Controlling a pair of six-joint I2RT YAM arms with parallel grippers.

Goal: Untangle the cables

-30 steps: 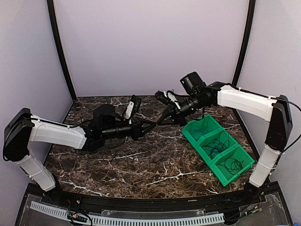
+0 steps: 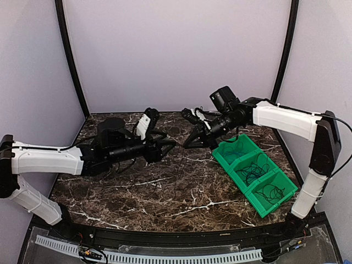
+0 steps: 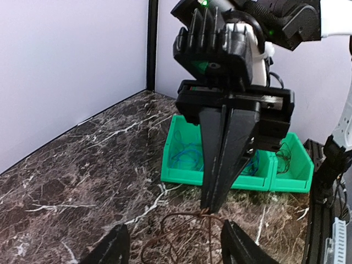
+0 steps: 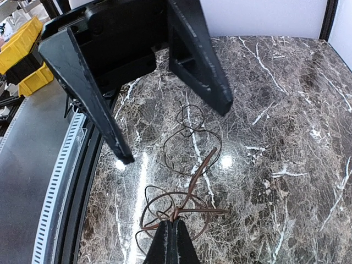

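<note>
A thin brown cable (image 3: 181, 225) hangs in tangled loops from the tips of my right gripper, which is shut on it. In the right wrist view the cable's (image 4: 192, 187) crossing strands bunch at the right gripper's (image 4: 172, 224) tips, with a short piece sticking up. A darker loop (image 4: 192, 132) shows beyond; whether it is a separate cable cannot be told. My left gripper stands open, facing the bunch, its fingers on either side of the loops. Nothing is visibly gripped by it. From above, the left gripper (image 2: 170, 143) is just left of the right one.
A green three-compartment bin (image 2: 256, 175) with cables in it stands on the right of the dark marble table (image 2: 159, 198). The table front and the area beneath the grippers are clear. Both arms meet closely over the middle.
My left gripper has drawn back left from the right gripper, with its fingers now spread. The right arm has stayed nearly still.
</note>
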